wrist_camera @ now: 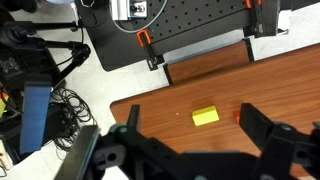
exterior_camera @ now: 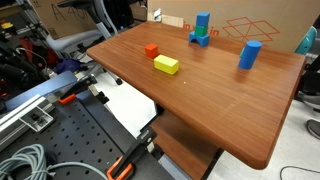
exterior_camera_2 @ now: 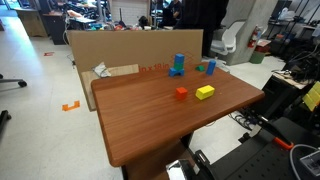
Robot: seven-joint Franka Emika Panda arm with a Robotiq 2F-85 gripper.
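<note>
On the brown table (exterior_camera: 225,110) lie a yellow block (exterior_camera: 166,64) and, a little farther left, a red cube (exterior_camera: 151,49). Toward the back stands a stack (exterior_camera: 201,27) of blue and green pieces. A blue cylinder (exterior_camera: 250,54) stands upright by itself to its right. From the wrist view, my gripper is high over the table with its dark fingers wide apart. Below, between them, show the yellow block (wrist_camera: 205,116) and the red cube (wrist_camera: 238,116), both well away from the fingers. Nothing shows held.
A cardboard panel (exterior_camera_2: 130,48) borders the table's back. In the wrist view, a dark perforated bench (wrist_camera: 205,25) with orange-and-black clamps (wrist_camera: 149,46) runs along the table's edge, a gap between. Most of the tabletop is bare.
</note>
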